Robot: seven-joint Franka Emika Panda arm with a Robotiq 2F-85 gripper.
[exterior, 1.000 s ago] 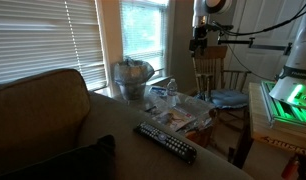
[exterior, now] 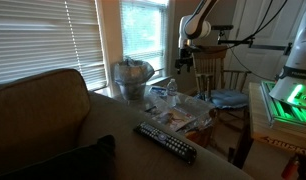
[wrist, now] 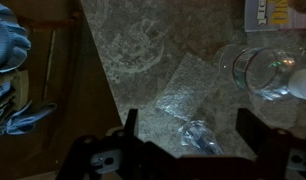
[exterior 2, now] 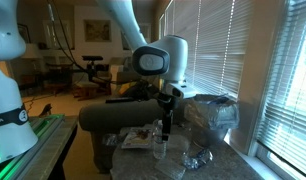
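Note:
My gripper is open, its two dark fingers wide apart at the bottom of the wrist view, with nothing held between them. A clear plastic bottle [wrist: 261, 72] with a white cap shows to the right in that view. In the second exterior view the bottle [exterior 2: 158, 142] stands upright on the surface, with the gripper [exterior 2: 165, 133] close beside or above it; the exact gap is unclear. The first exterior view has the gripper [exterior: 183, 68] above the bottle [exterior: 172, 88]. A clear flat packet [wrist: 188, 85] and a shiny clear wrapper [wrist: 199, 137] lie nearby.
A large bag-lined container [exterior: 133, 77] stands by the window. Plastic packages [exterior: 173, 117] lie on the stone surface [wrist: 128, 55], and a black remote lies on the sofa's arm. A printed package [wrist: 278, 14] is at the wrist view's top right. Beyond the edge is a wooden chair [exterior: 228, 88].
In the first exterior view, the arm and gripper have moved left and a little lower, towards the bottle. The bottle and other objects look unmoved.

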